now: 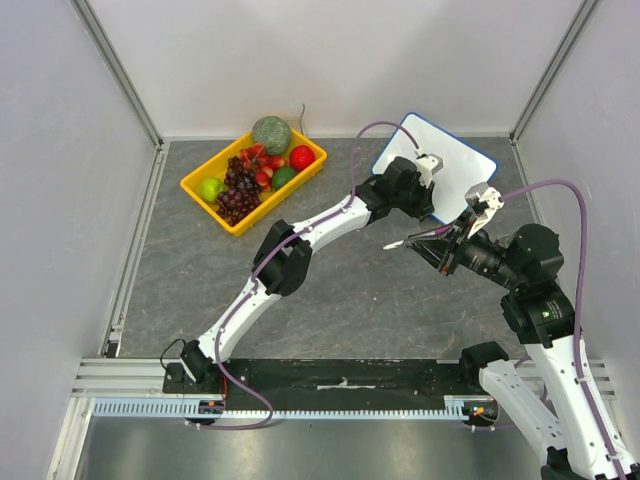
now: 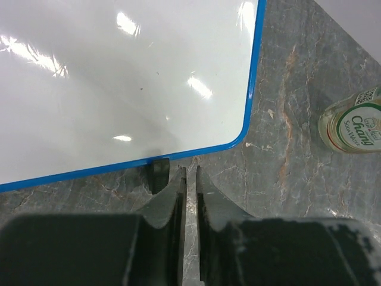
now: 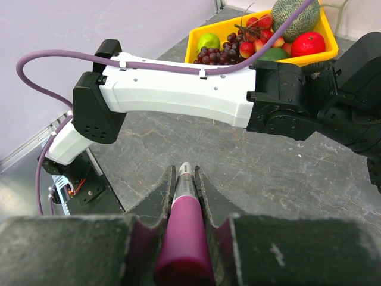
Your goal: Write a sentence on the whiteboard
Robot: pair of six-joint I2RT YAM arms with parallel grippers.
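A blank whiteboard (image 1: 452, 162) with a blue rim lies at the back right. My left gripper (image 1: 423, 205) is at its near edge; in the left wrist view its fingertips (image 2: 191, 174) are close together just below the rim, beside a small black piece (image 2: 158, 176) on the board's edge, and I cannot tell whether anything is between them. My right gripper is shut on a purple marker (image 3: 186, 238) with a pale tip end, held out over the floor to the board's near left, apart from it.
A yellow basket of fruit (image 1: 215, 166) stands at the back left. A bottle (image 2: 357, 125) stands right of the board in the left wrist view. The grey surface between basket and front edge is clear apart from my left arm.
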